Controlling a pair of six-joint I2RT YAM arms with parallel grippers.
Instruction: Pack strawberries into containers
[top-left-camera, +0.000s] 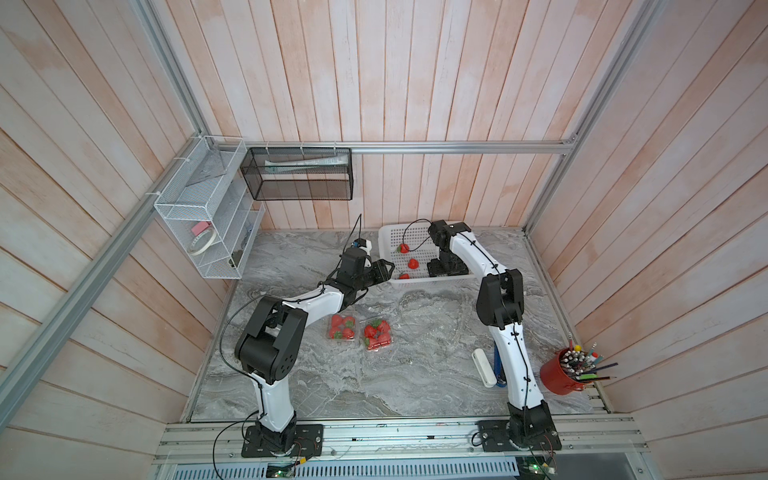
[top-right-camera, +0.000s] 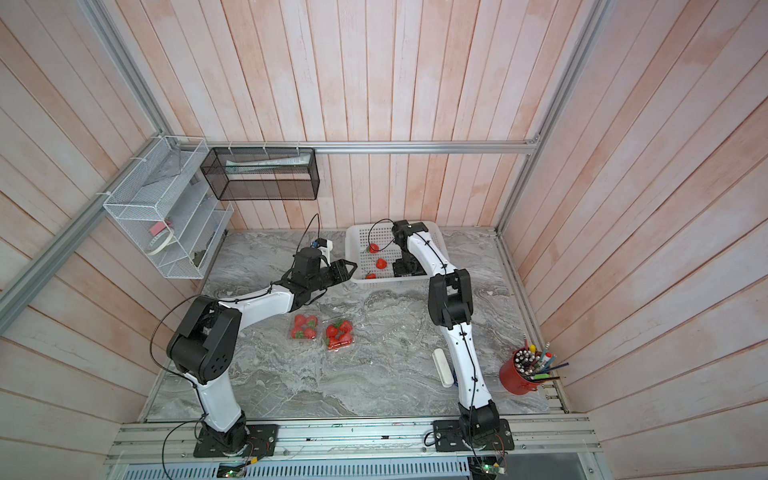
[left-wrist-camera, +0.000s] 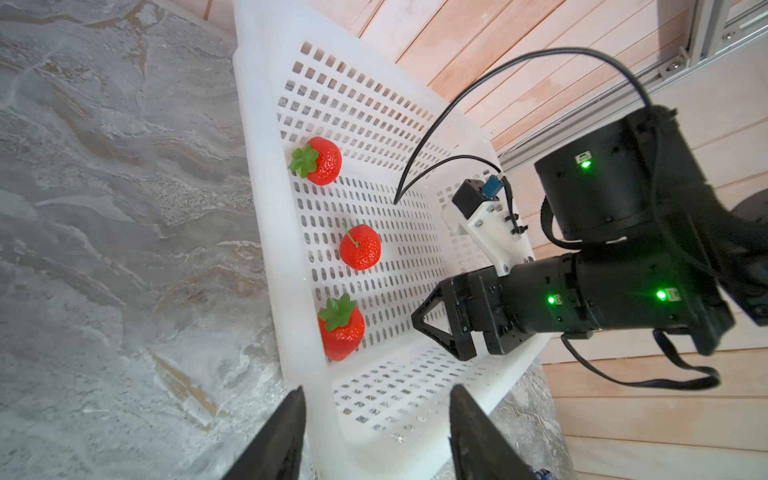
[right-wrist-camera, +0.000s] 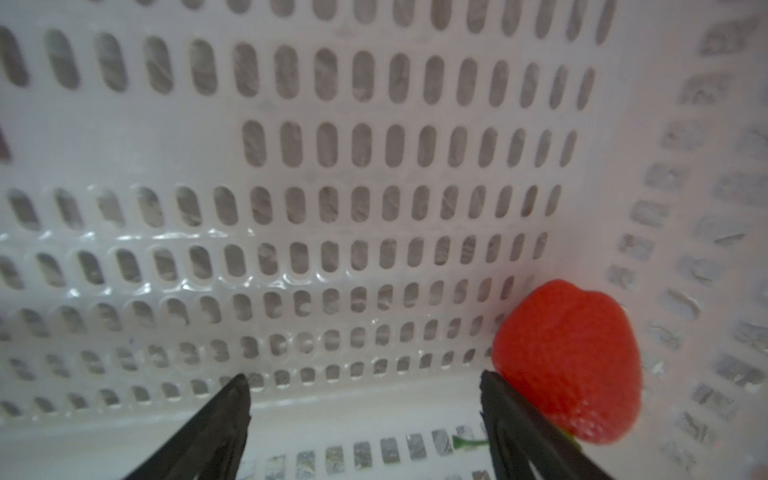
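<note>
A white perforated basket (left-wrist-camera: 292, 320) stands at the back, with three strawberries near its left wall. My left gripper is at its front left corner, shut on the basket, with white wall between its fingers. Inside the basket's right part is my right gripper, its fingers apart and nothing between them. A strawberry (right-wrist-camera: 568, 360) lies just beyond the right finger, in a corner of the basket. Two clear containers, one (top-left-camera: 341, 326) left of the other (top-left-camera: 377, 334), hold several strawberries each.
A red pot (top-left-camera: 561, 374) of pens stands at the front right. Near it lie a white bar (top-left-camera: 484, 368) and a blue item (top-left-camera: 499, 366). Shelves (top-left-camera: 214, 212) hang at left. The table's middle is bare.
</note>
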